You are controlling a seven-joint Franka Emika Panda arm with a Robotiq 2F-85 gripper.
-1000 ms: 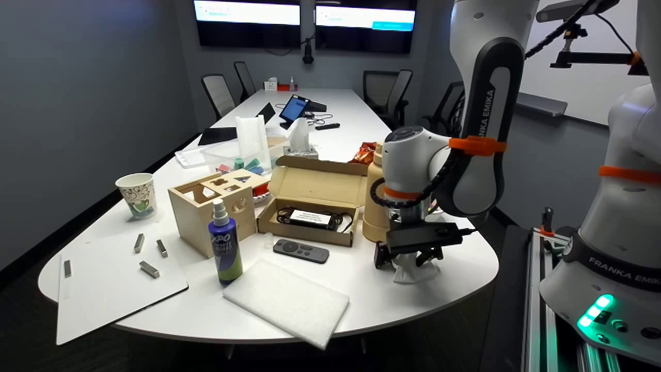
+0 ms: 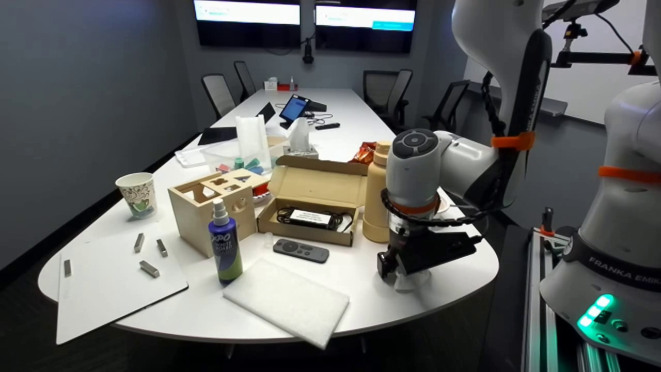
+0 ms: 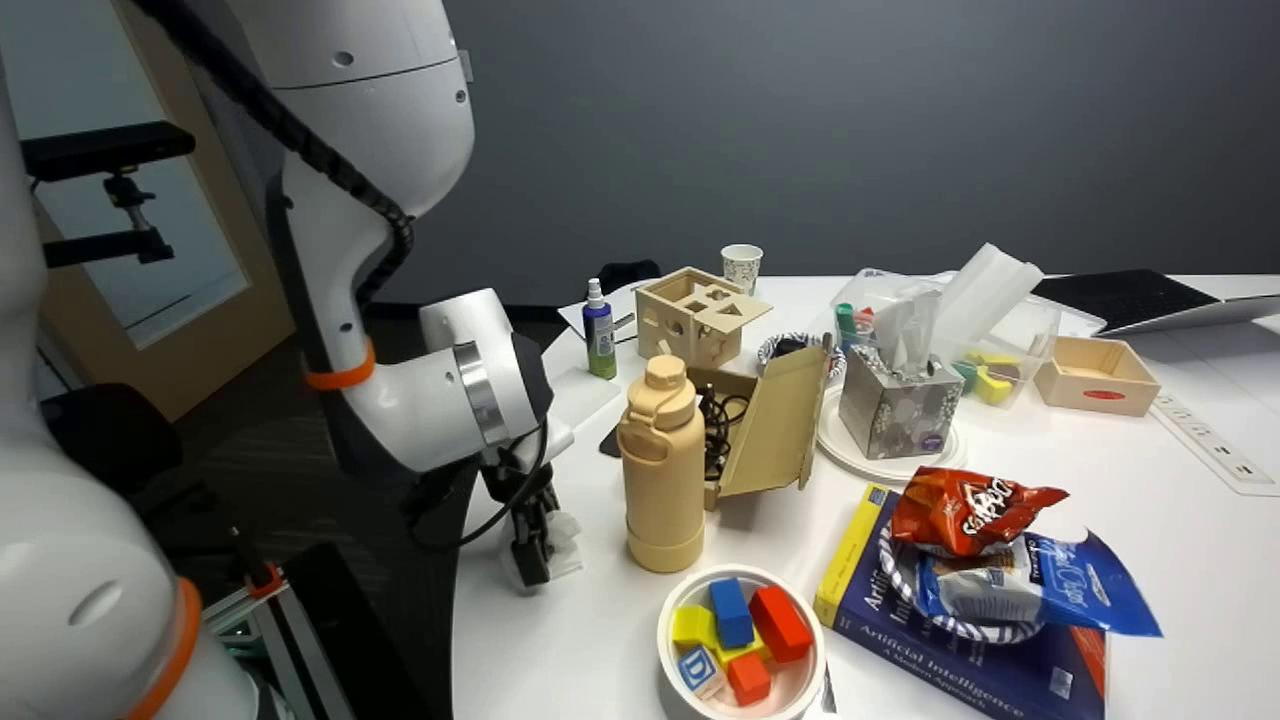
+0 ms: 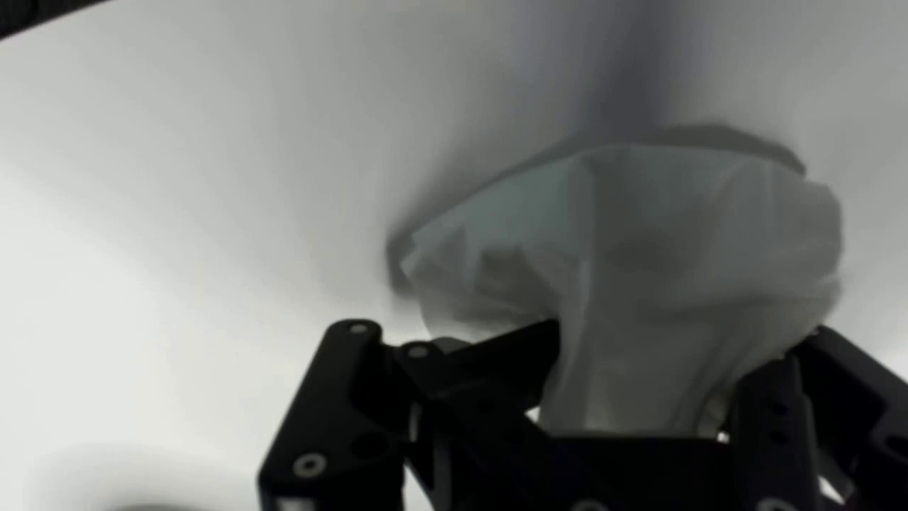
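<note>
My gripper is low over the near right end of the white table, its fingers shut on a crumpled white tissue. In the wrist view, the tissue fans out from between the black finger parts and spreads beyond the fingertips. Its edge is on or just above the table, with a shadow around it; contact is hard to judge. From the other side, exterior view 2 shows the tissue beside the gripper.
A tan bottle stands close to the gripper. Nearby are an open cardboard box, a bowl of blocks, a remote and a white pad. A tissue box stands farther back. The table's rounded edge is near.
My wrist has turned and tilted, and the forearm has swung right in exterior view 1. The gripper stays over nearly the same spot, with the tissue still at it.
</note>
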